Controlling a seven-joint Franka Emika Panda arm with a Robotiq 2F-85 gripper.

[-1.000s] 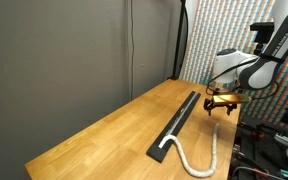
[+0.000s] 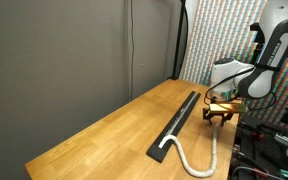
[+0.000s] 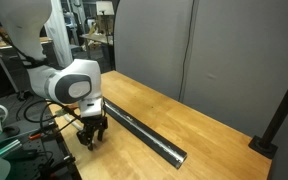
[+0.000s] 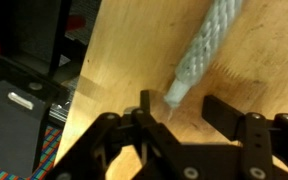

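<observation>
A pale braided rope point(image 2: 213, 155) lies in a loop along the table's right side in exterior view 1, one end resting on a long black strip point(image 2: 174, 138). Its other end points at my gripper point(image 2: 221, 120), which is low over the table. In the wrist view the rope point(image 4: 210, 45) comes down from the top, and its tapered whitish tip reaches between the fingers of my part-open gripper. Bare gaps show on both sides of the tip. Exterior view 2 has the gripper point(image 3: 94, 130) in front of the arm, the rope mostly hidden there.
The wooden table point(image 2: 94, 140) is broadly clear to the left of the black strip. Beyond the table edge, dark equipment point(image 4: 14, 120) shows at the left of the wrist view. A grey partition point(image 2: 74, 70) stands behind the table.
My gripper has come down and slightly towards the near side, to the rope's end. The rope and the black strip look unmoved.
</observation>
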